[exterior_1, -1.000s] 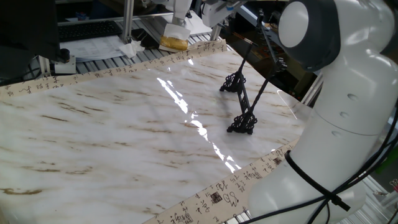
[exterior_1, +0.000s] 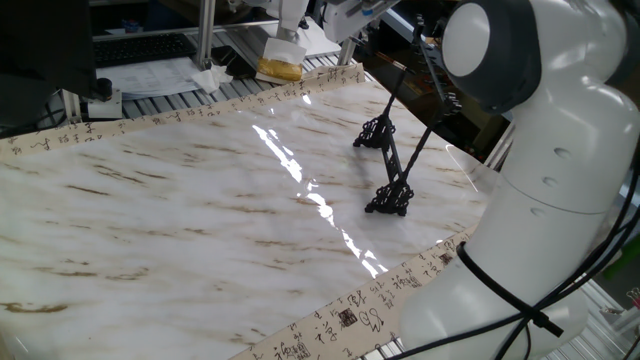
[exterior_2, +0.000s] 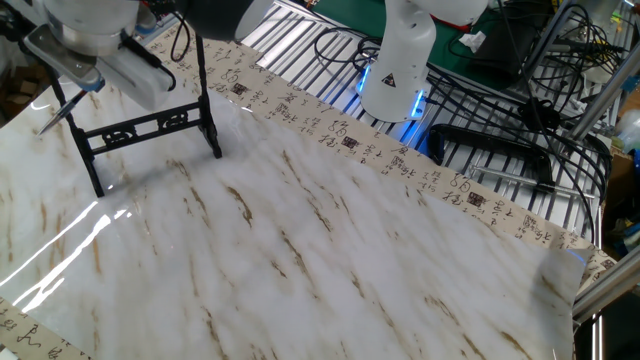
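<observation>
A black stand (exterior_1: 393, 165) with ornate feet and two tall posts stands upright on the marbled sheet. Its openwork crossbar (exterior_2: 137, 131) shows clearly in exterior view 2. My gripper (exterior_2: 85, 76) is at that view's upper left, close by the stand's top, partly cut off by the frame edge. A thin, pointed, brush-like object (exterior_2: 62, 112) slants down below the hand; whether the fingers hold it I cannot tell. How the fingers stand is unclear. In exterior view 1 my white arm (exterior_1: 560, 150) fills the right side.
The white-and-brown marbled sheet (exterior_2: 300, 240) is wide and mostly bare, bordered by a lettered beige strip (exterior_2: 350, 143). My own white robot base (exterior_2: 392, 85) with blue lights stands behind it in exterior view 2. Dark cables (exterior_2: 560, 110) lie at the right. A keyboard (exterior_1: 140, 48) is at the back.
My upper arm has shifted very slightly left in exterior view 1. The stand and sheet have stayed put.
</observation>
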